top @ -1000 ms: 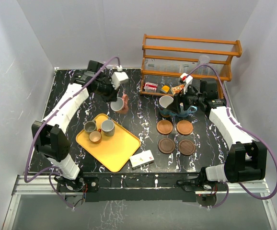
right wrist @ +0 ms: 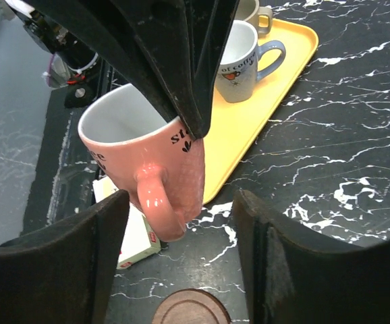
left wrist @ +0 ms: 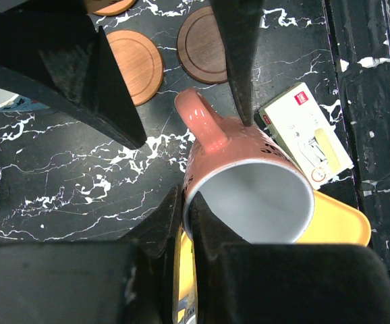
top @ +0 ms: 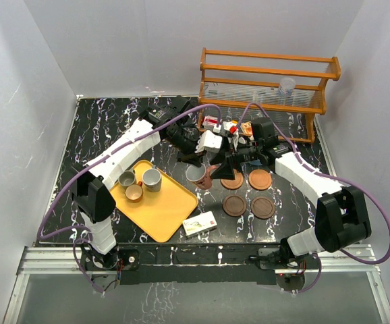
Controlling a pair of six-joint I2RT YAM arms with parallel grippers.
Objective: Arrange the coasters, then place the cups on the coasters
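A pink cup (left wrist: 252,185), tilted and clear of the table, is held at its rim by my left gripper, shut on it. Its handle (right wrist: 158,202) points toward my right gripper, whose fingers (right wrist: 94,250) stand apart on either side of the handle, not closed on it. In the top view both grippers meet over the middle of the table around the cup (top: 197,175). Two lighter coasters (top: 260,179) and two darker coasters (top: 262,207) lie on the table right of the cup.
A yellow tray (top: 164,216) on the left carries several mugs (top: 152,179). A small white box (top: 200,224) lies near the front edge. The wooden rack (top: 269,61) stands at the back right. Bare marble shows right of the coasters.
My left gripper has carried the pink cup to the right, toward the middle. My right gripper has left the mug near the rack and come left to the pink cup's handle.
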